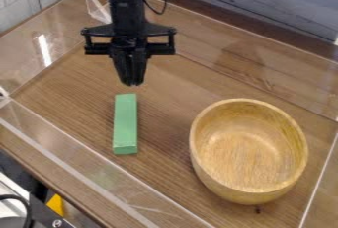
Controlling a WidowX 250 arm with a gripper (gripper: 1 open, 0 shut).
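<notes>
A black gripper (129, 54) hangs from the top of the view, above and beyond a green bar (126, 123) lying flat on the wooden floor. The gripper points downward, clear of the bar. Whether its fingers are open or shut is hard to make out.
A large yellow bowl (248, 183) occupies the lower right. Pale walls border the surface at the back and left. The middle and upper right of the floor are clear. Dark cables show at the bottom left corner.
</notes>
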